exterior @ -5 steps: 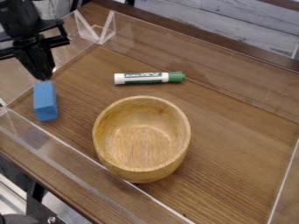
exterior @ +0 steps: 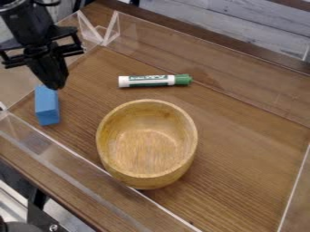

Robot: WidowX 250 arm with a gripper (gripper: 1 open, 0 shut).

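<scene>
My gripper (exterior: 51, 74) hangs at the upper left on its black arm, shut, with nothing seen between its fingers. A blue rectangular block (exterior: 47, 106) lies on the wooden floor just below it, apart from the fingers as far as this view shows. A white marker with a green cap (exterior: 154, 81) lies near the top middle. A round yellowish bowl (exterior: 147, 145) sits at the lower middle, empty.
The wooden surface (exterior: 237, 145) is bordered by clear low walls at left, top and right. The right half and the area between the marker and bowl are free.
My gripper and arm have moved slightly to the right over the last second. The block, marker and bowl have not moved.
</scene>
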